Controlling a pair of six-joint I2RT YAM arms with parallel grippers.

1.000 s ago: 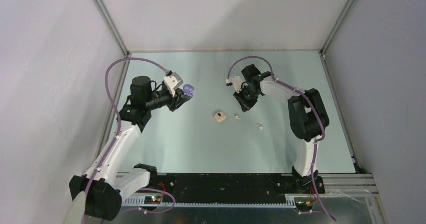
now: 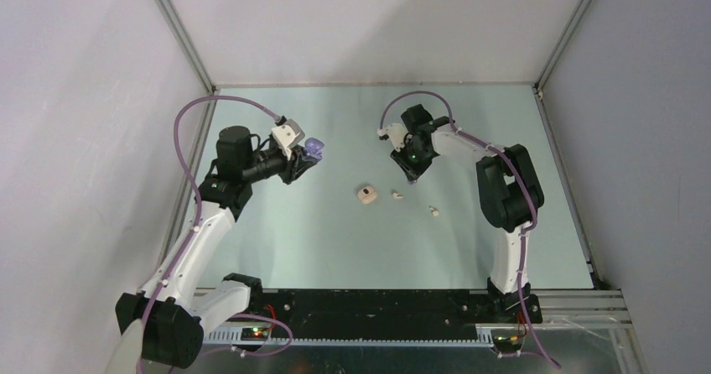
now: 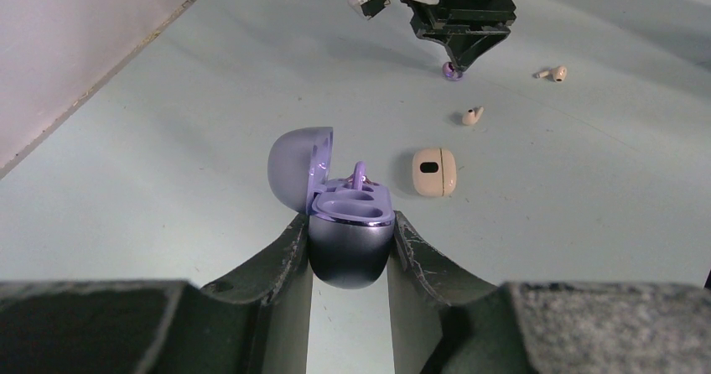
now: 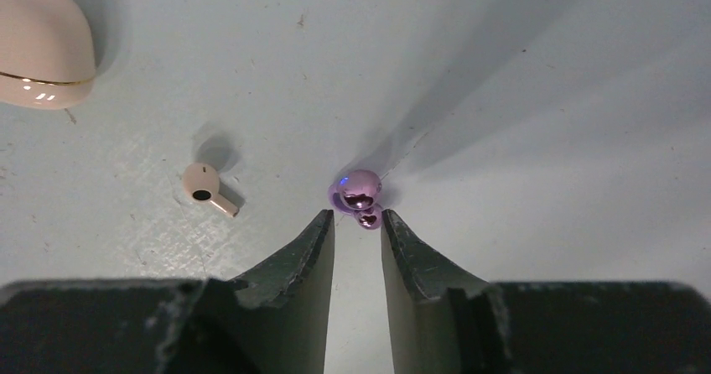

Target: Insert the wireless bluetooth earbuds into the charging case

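My left gripper is shut on an open purple charging case, held upright with its lid raised; a slim lilac piece stands in it. A purple earbud lies on the table, just beyond the fingertips of my right gripper, which is part open and has nothing clearly between its fingers. In the top view that gripper hangs right of centre, with the purple earbud beside it.
A beige case lies closed near the middle, with two beige earbuds to its right. The table's front and left are clear.
My right gripper has shifted slightly away from the front edge, so the purple earbud now shows beside it in the top view. The left arm has not visibly moved.
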